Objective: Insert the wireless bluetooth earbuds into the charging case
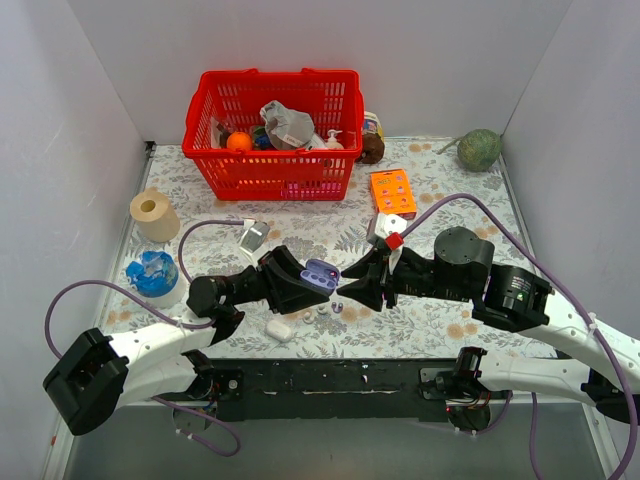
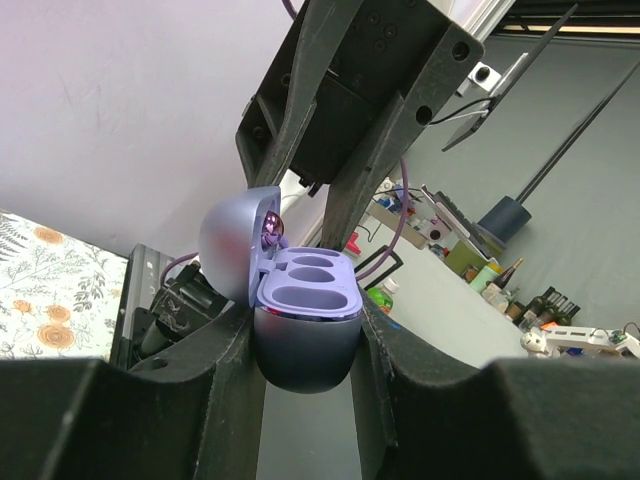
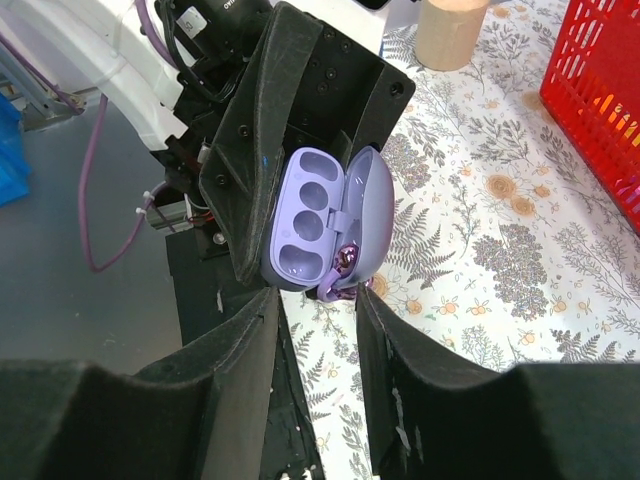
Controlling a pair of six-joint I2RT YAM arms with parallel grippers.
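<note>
The purple charging case, lid raised, is clamped in my left gripper above the table. Its slots look empty in the right wrist view. A shiny purple earbud appears to lie loose between the slot tray and the inside of the lid; it also shows against the lid in the left wrist view. Just right of the case, my right gripper stands open, its spread fingertips close to the case's edge with nothing held. Another small purple-white piece, perhaps an earbud, lies on the table below.
Small pale pieces and a white rounded object lie near the front of the table. Farther back are a red basket, an orange box, a tape roll and a blue-topped container. The patterned cloth at right is clear except for a round green object at the back.
</note>
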